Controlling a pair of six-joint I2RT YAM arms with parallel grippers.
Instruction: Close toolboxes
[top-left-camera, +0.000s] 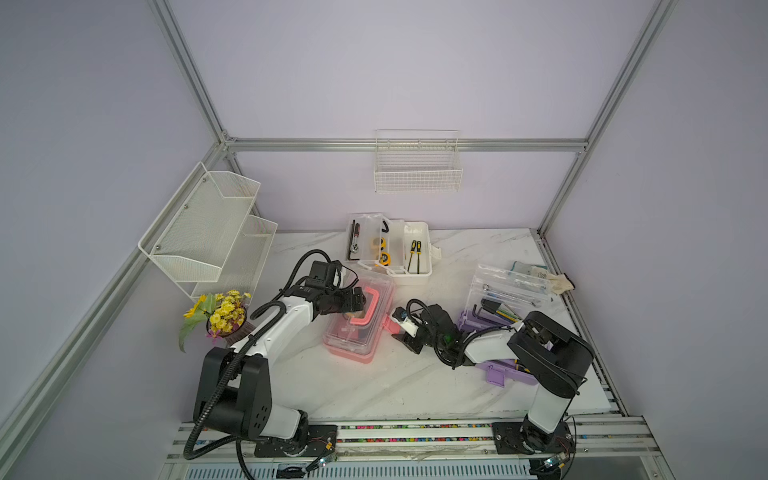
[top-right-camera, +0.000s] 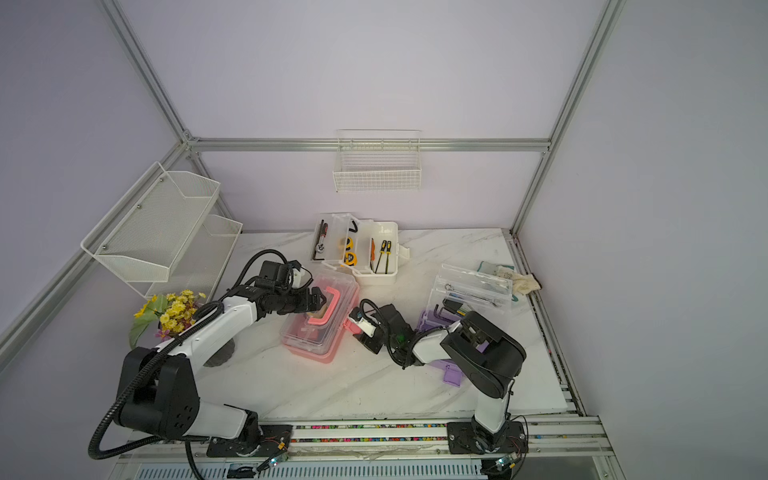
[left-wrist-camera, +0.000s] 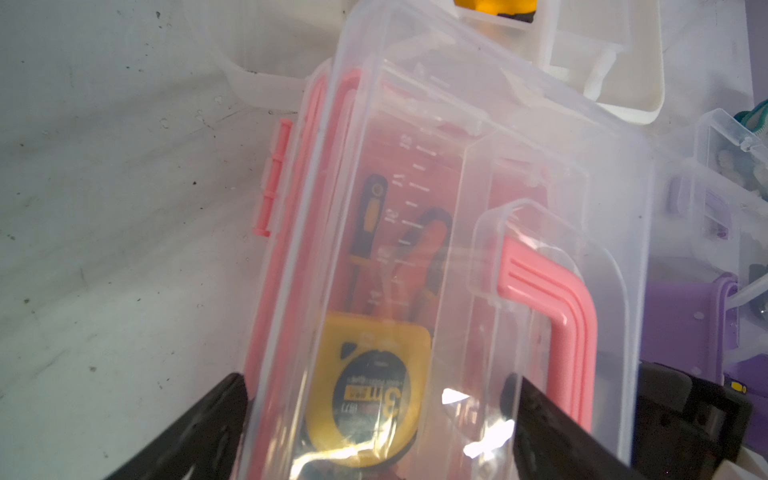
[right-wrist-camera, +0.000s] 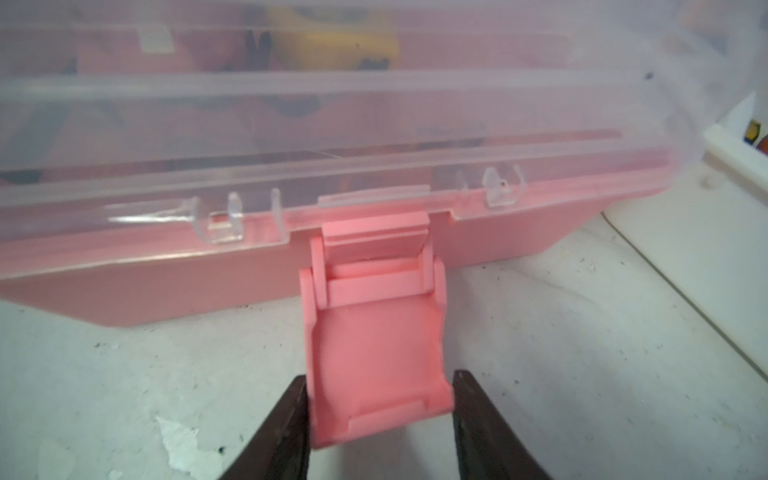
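The pink toolbox (top-left-camera: 344, 342) with clear lid (left-wrist-camera: 408, 136) lies shut over its tools at centre-left. My left gripper rests over the lid, part open, its fingers either side of the clear raised section. Its pink front latch (right-wrist-camera: 376, 344) hangs folded out from the box, with my part-open right gripper at the latch's free end. Behind, the white toolbox (top-left-camera: 417, 272) stands open, tools showing. The purple toolbox (top-left-camera: 500, 372) at the right is open, partly hidden by my right arm.
A flower pot (top-right-camera: 217, 353) and mesh shelves (top-right-camera: 152, 224) stand at the left. A wire basket (top-right-camera: 376, 164) hangs on the back wall. A cloth (top-right-camera: 524, 281) lies at the right edge. The front middle of the table is clear.
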